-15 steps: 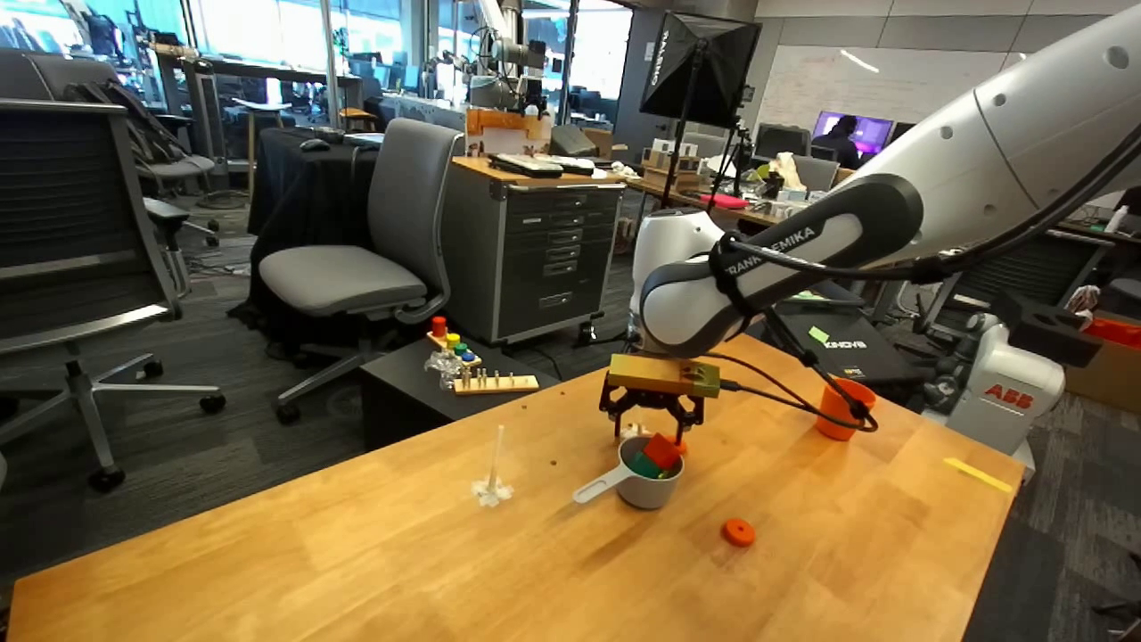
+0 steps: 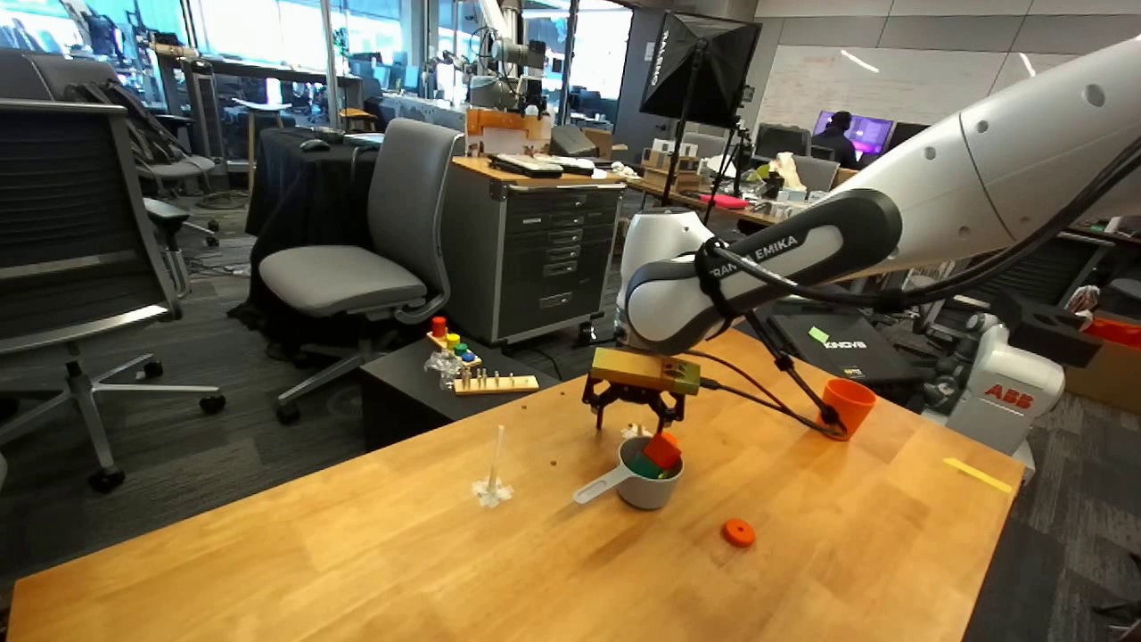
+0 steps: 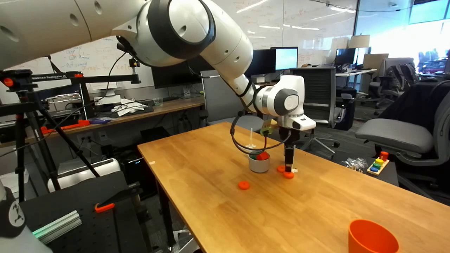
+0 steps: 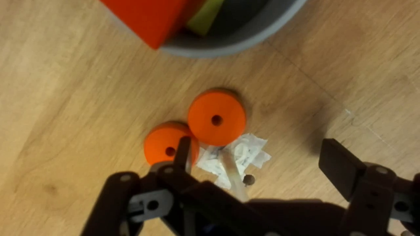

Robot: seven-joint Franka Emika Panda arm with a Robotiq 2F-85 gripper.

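Observation:
My gripper stands open just above the table, with nothing held between its fingers. Its left finger [image 4: 183, 154] overlaps one orange disc [image 4: 157, 145] in the wrist view; whether they touch I cannot tell. A second orange disc [image 4: 204, 131] lies flat against the first, by a pale peg [image 4: 233, 173] fixed with white tape. Both discs are off the peg. A third orange disc [image 2: 739, 533] rests alone on the table. The grey cup with a handle [image 2: 648, 493] holds a red block [image 2: 662, 451] and a green block [image 2: 644, 466].
Another taped peg [image 2: 495, 460] stands upright left of the cup. Toward the table's right end is an orange cup [image 2: 850, 407]. My arm's cable [image 3: 244, 147] hangs in a loop near the grey cup. The table's front left is clear.
The gripper has shifted a little to the left and slightly upward in exterior view 1. The grey cup and the lone disc have stayed in place.

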